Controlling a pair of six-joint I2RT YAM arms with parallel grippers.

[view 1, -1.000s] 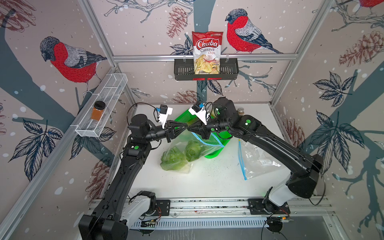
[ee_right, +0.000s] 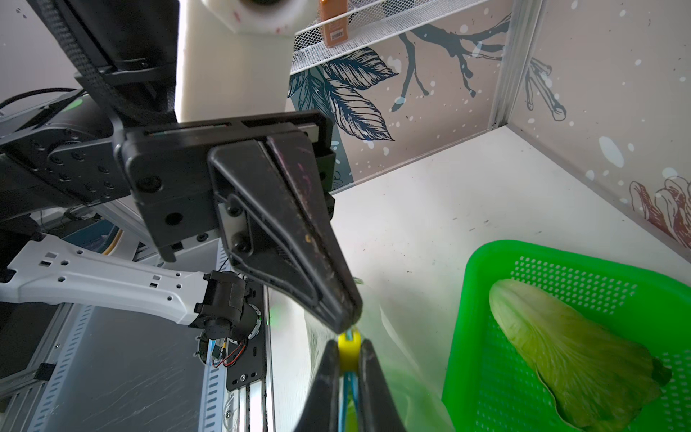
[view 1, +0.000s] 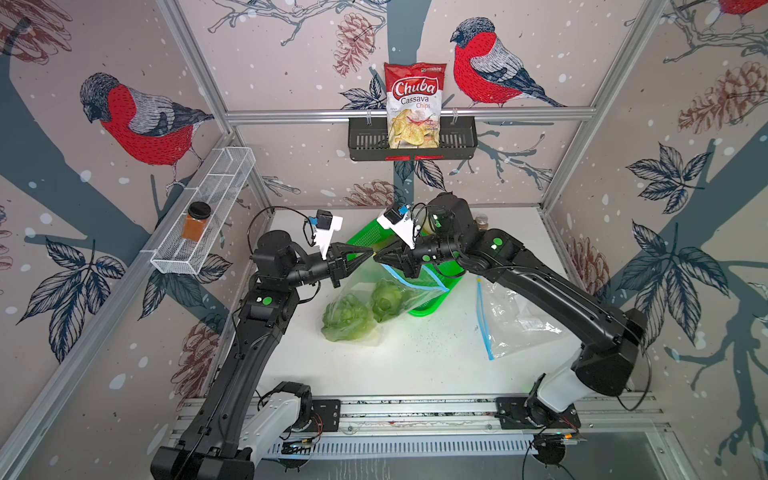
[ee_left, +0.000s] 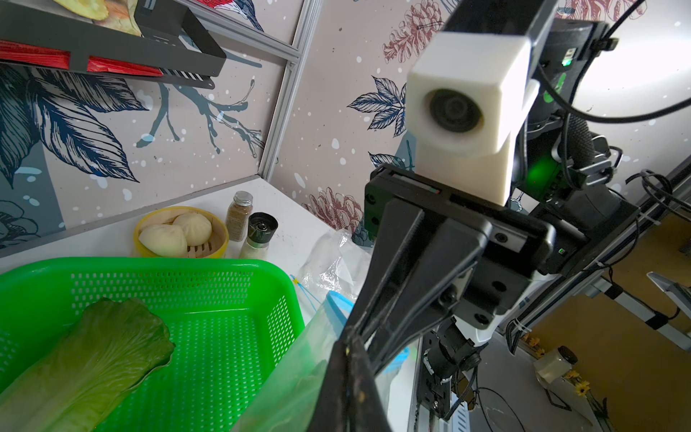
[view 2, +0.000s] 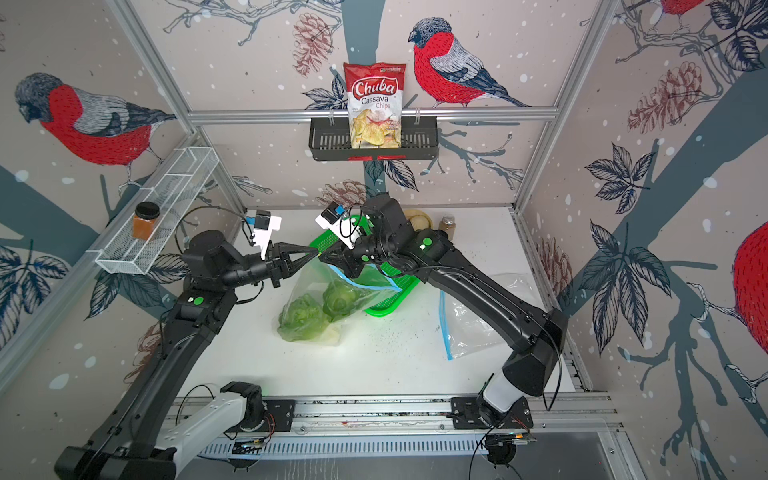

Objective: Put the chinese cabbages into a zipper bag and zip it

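Note:
A clear zipper bag with blue seal (view 1: 416,284) holds two Chinese cabbages (view 1: 348,316) and rests on the table before the green basket (view 2: 384,302). In the right wrist view my right gripper is shut on the bag's yellow slider with blue zip track. My left gripper (view 1: 368,251) is shut, nothing clearly visible between its fingers, right beside the right gripper's fingers at the bag's top. Another Chinese cabbage (ee_right: 576,345) lies in the green basket.
A second empty zipper bag (view 1: 516,320) lies right of the basket. Behind are a yellow bowl of buns (ee_left: 180,234) and seasoning bottles (ee_left: 255,237). A shelf with chips (view 1: 414,104) hangs on the back wall. The table's front middle is clear.
My left gripper has shifted very slightly left, away from the right gripper, over the last second. The right arm and bag look nearly unchanged.

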